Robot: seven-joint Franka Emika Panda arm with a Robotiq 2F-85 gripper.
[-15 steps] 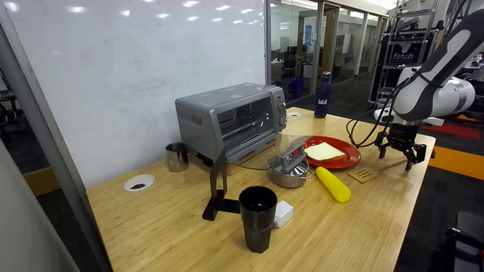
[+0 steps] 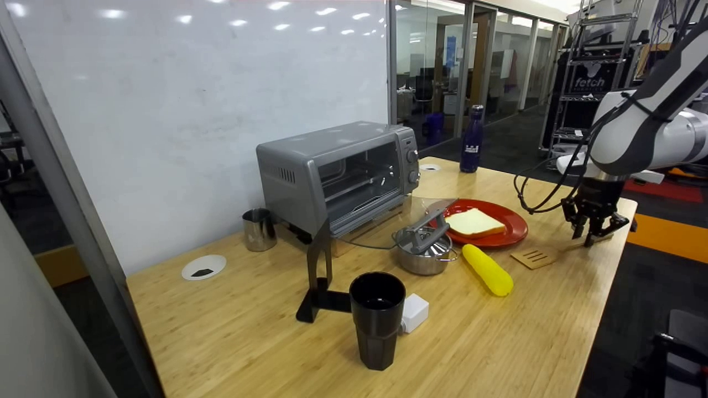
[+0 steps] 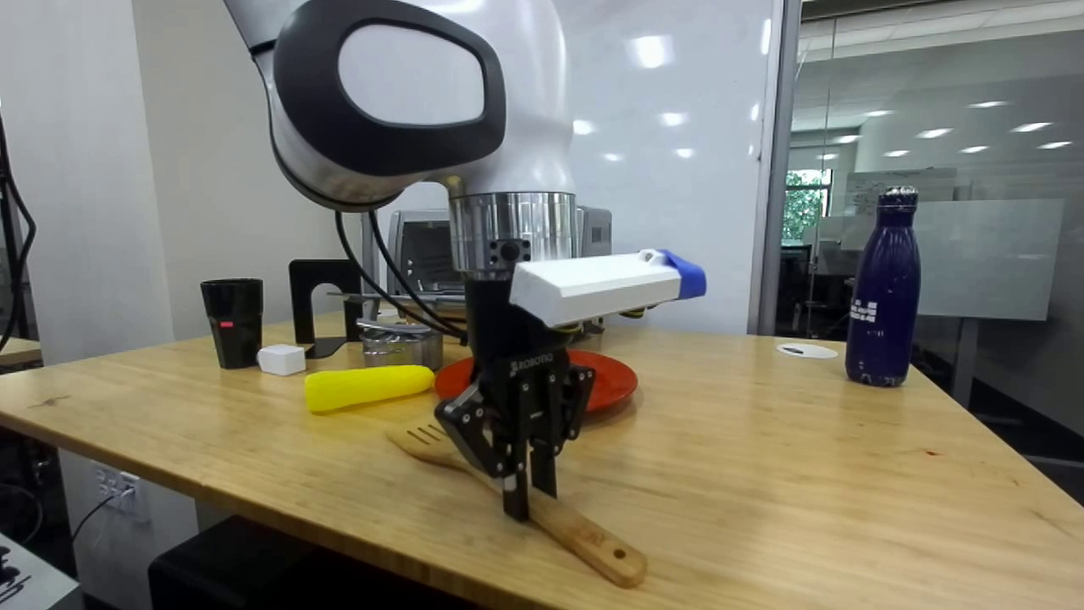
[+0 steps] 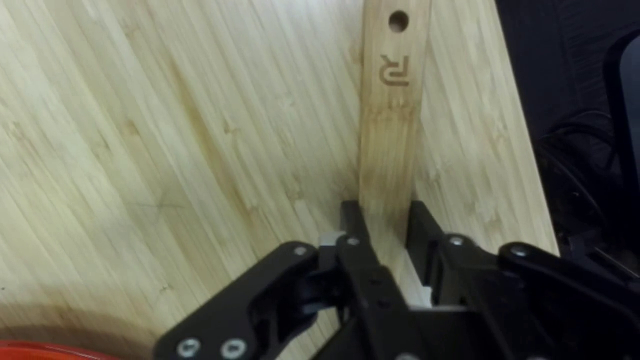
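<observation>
A slotted wooden spatula lies flat on the table, its holed handle end toward the table's edge. My gripper is shut on the handle, one black fingertip pressed to each side of the wood. In the first exterior view the gripper stands low over the tabletop near the right edge. The slotted head of the spatula points toward the yellow squash-like object. Part of the handle is hidden behind the fingers.
Left of the arm, a red plate holds a bread slice. A yellow object, a steel pot and an open toaster oven stand beyond. A blue bottle stands far right. Bare tabletop separates it from the plate.
The gripper's fingers were spread wide a second ago and have closed on the handle. The arm has shifted slightly sideways, and the spatula's head has shifted a little.
</observation>
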